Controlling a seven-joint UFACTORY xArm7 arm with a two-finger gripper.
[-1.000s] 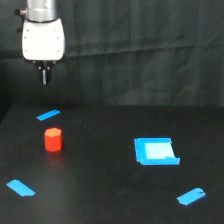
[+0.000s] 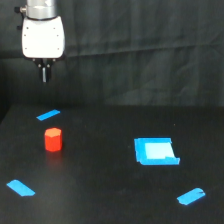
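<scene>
My gripper [image 2: 44, 74] hangs at the upper left of the camera view, high above the dark table and well clear of everything on it. Its fingers look dark and small, close to each other; whether they are open or shut does not show. A red block [image 2: 53, 140], roughly six-sided in outline, rests on the left half of the table. To its right lies a blue-edged square with a white middle [image 2: 157, 151].
Strips of blue tape mark the table: one behind the red block [image 2: 49, 115], one at front left [image 2: 20, 188], one at front right [image 2: 191, 196]. A black curtain [image 2: 140, 50] hangs behind. Much of the dark table is bare.
</scene>
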